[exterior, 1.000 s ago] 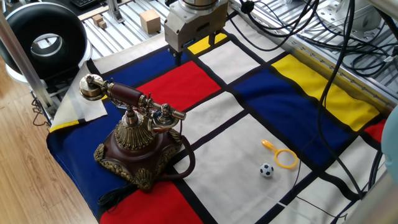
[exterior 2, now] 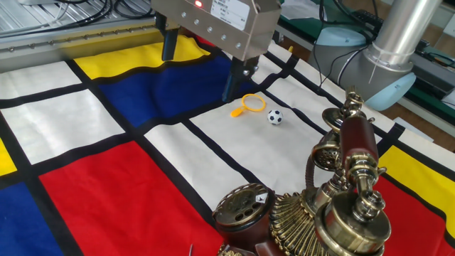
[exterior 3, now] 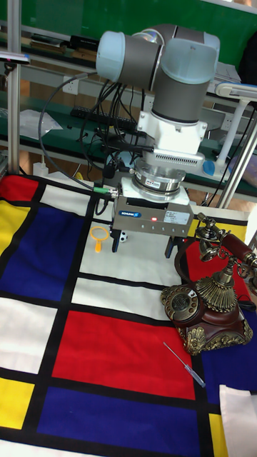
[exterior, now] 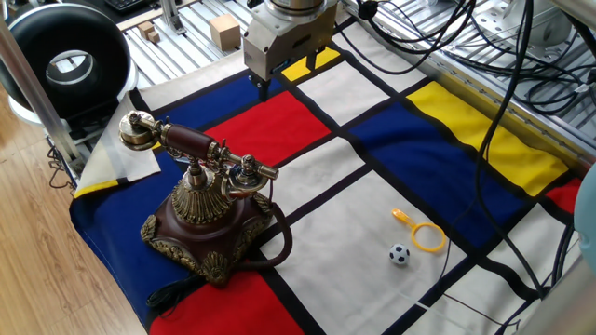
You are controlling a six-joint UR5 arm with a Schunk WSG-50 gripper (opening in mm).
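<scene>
My gripper [exterior 3: 142,243] is open, its two dark fingers [exterior 2: 231,78] wide apart with nothing between them. It hangs above the patterned cloth; in exterior view 1 it is at the top, beyond the telephone. The ornate brown and brass telephone [exterior: 200,209] stands upright with its handset across the cradle. On a white panel lie a small black-and-white ball [exterior: 399,254] and, beside it, a yellow ring with a handle [exterior: 427,236]. A screwdriver with a pale handle [exterior 3: 194,374] rests on the red panel near the telephone in exterior view 3.
Cables [exterior: 480,140] hang over the cloth's right side in exterior view 1. Wooden blocks [exterior: 224,32] and a large black ring [exterior: 74,65] sit beyond the cloth. Broad coloured panels [exterior 3: 126,354] in the foreground of exterior view 3 are mostly bare.
In exterior view 1 my gripper has shifted very slightly left and down. The telephone, ball and yellow ring have stayed put.
</scene>
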